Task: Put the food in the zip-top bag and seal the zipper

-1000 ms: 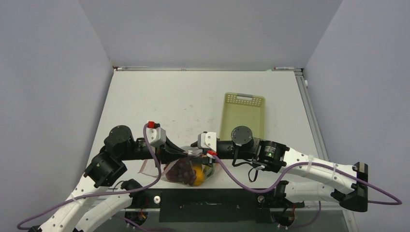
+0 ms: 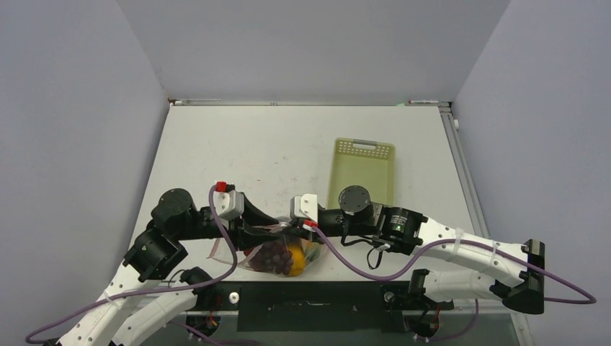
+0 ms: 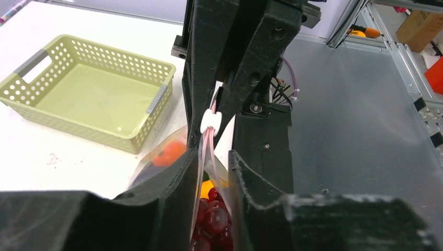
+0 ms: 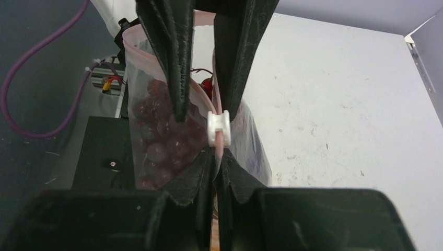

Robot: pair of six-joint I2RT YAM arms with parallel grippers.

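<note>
The clear zip top bag (image 2: 263, 261) holds dark red grapes (image 3: 214, 219) and a yellow-orange food item (image 2: 295, 261). On its zip track sits a white slider (image 4: 219, 128), close to my right gripper, which is shut on the bag's top edge just beyond the slider. Left of the slider, in the right wrist view, the bag's mouth gapes. My left gripper stands open, its fingers on either side of the zip edge and apart from it. Both grippers meet above the bag in the top view.
A pale green basket (image 2: 364, 169) stands on the table behind the right arm, with nothing visible inside. The white table (image 2: 238, 144) is clear at the back and left. Its front edge runs just before the bag.
My left gripper's fingers have spread from a closed position. The right gripper has moved leftward.
</note>
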